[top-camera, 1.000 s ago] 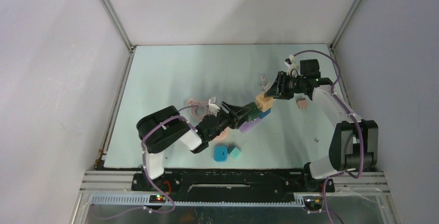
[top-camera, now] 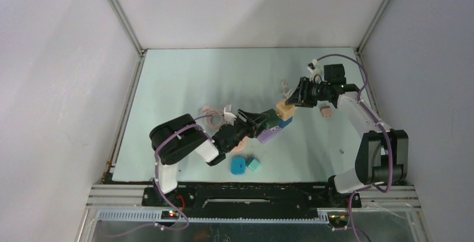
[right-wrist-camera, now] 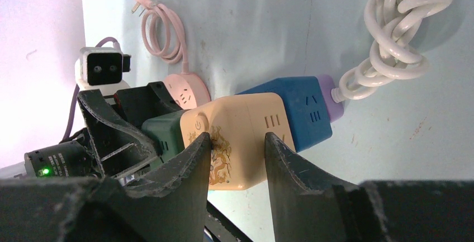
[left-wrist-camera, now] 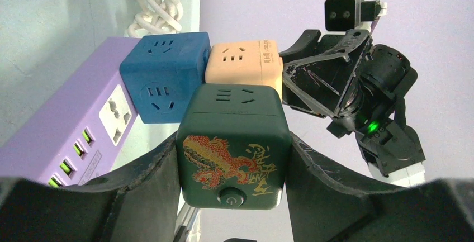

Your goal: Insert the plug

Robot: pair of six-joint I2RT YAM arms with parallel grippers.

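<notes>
My left gripper (top-camera: 257, 120) is shut on a green cube plug (left-wrist-camera: 232, 136) with a gold dragon print, held against an orange cube plug (left-wrist-camera: 241, 62). My right gripper is shut on that orange cube (right-wrist-camera: 237, 119). Beside and behind them, a blue cube plug (left-wrist-camera: 162, 77) sits on a purple power strip (left-wrist-camera: 50, 136), whose white socket face and USB ports show in the left wrist view. The contact between green and orange cubes is mostly hidden.
A white coiled cable (right-wrist-camera: 402, 41) lies behind the strip. A pink socket (right-wrist-camera: 184, 91) with cable is to the left. Blue (top-camera: 238, 166) and teal (top-camera: 253, 164) blocks lie at the front; a small pink block (top-camera: 326, 112) at the right. The back left is clear.
My left gripper and arm have shifted very slightly to the right with the green cube. The right arm looks unchanged.
</notes>
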